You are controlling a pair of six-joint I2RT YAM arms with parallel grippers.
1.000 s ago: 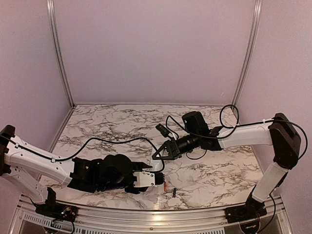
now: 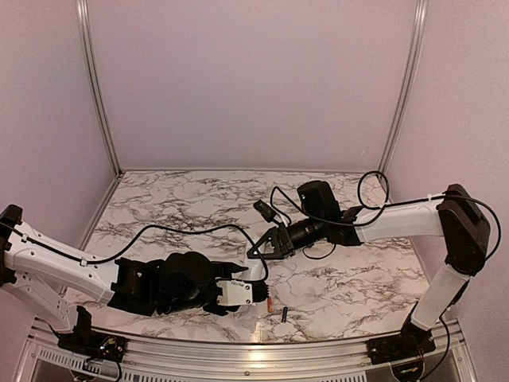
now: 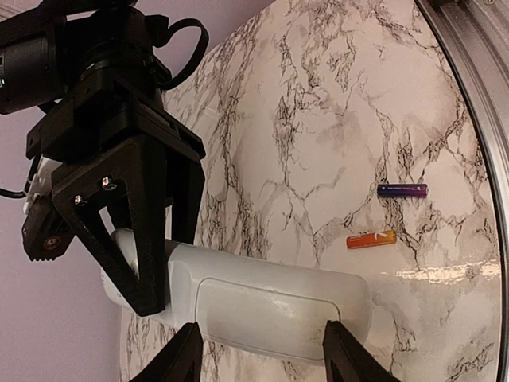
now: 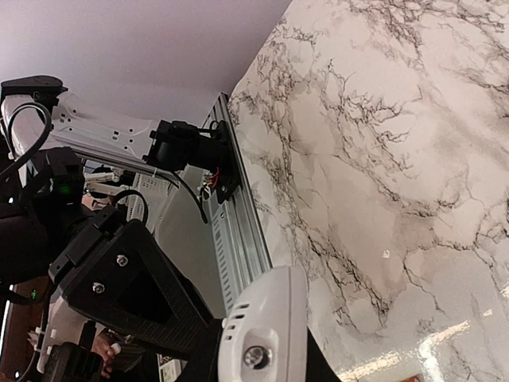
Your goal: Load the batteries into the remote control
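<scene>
A white remote control (image 3: pixel 262 298), its battery cover facing my left wrist camera, is held above the table by my right gripper, shut on one end. Its end with slots also shows (image 4: pixel 262 334) in the right wrist view. My left gripper is at the other end of the remote, its fingers either side of the cover's edge, shut on the remote. An orange battery (image 3: pixel 371 239) and a dark purple battery (image 3: pixel 402 190) lie apart on the marble table, also visible at the front in the top view.
The marble tabletop (image 2: pixel 175 199) is clear at the back and sides. The metal frame rail (image 2: pixel 238 349) runs along the front edge, close to the batteries. Both arms and their cables occupy the middle.
The left arm has shifted very slightly to the left in the top view. Otherwise nothing has visibly changed.
</scene>
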